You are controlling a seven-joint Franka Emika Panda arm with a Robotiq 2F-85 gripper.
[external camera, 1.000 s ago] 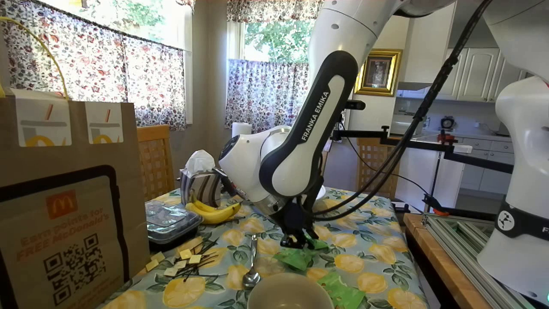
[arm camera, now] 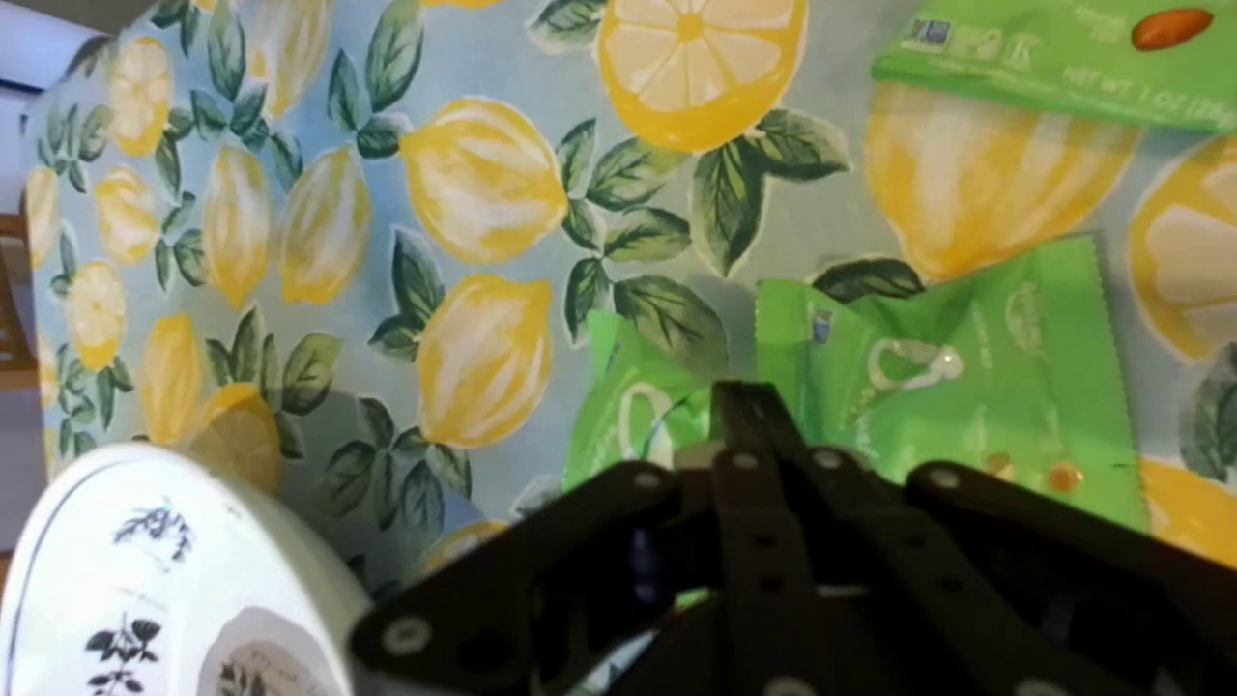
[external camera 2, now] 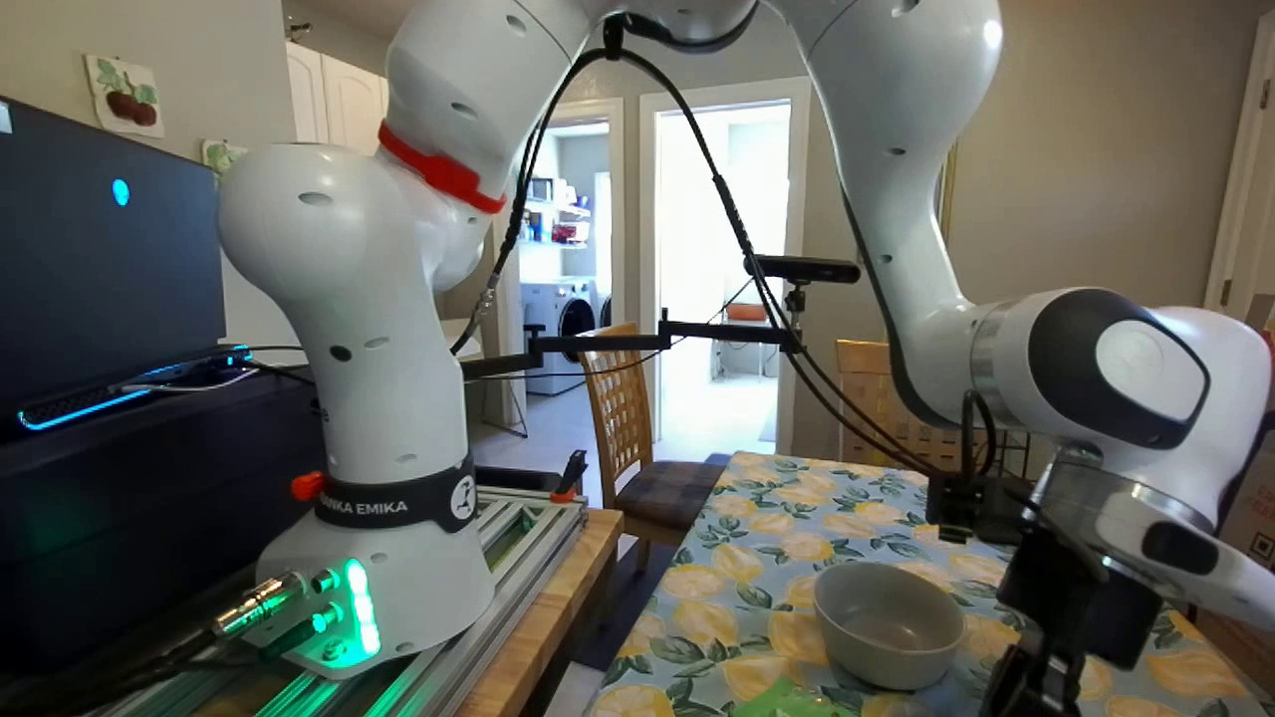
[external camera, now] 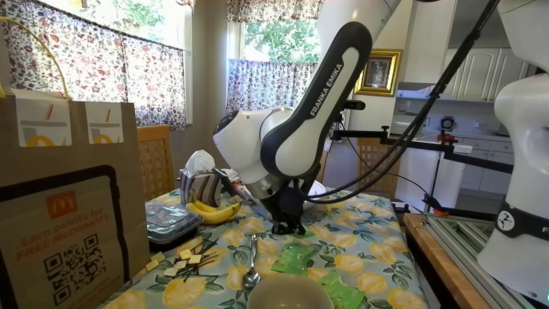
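Several green snack packets lie on the lemon-print tablecloth. In the wrist view one packet [arm camera: 963,371] lies right of my fingertips, another [arm camera: 1067,58] at the upper right, and a third [arm camera: 626,400] is partly hidden behind my gripper. My gripper is shut, with a green snack packet pinched between its fingers. In exterior view 1 the gripper [external camera: 288,229] hangs above the table, just beyond the middle packet [external camera: 294,257]. A beige bowl [external camera: 291,293] stands at the front, with a packet [external camera: 342,291] to its right.
A white bowl with plant prints [arm camera: 93,545] stands close at the wrist view's lower left. A spoon [external camera: 252,275], bananas [external camera: 216,212], a clear-lidded container [external camera: 171,224], a tissue box [external camera: 201,186] and a paper bag [external camera: 67,154] occupy the left side.
My gripper has risen and drawn slightly left and back in exterior view 1. The middle green packet, lower on the table, now shows more of itself.
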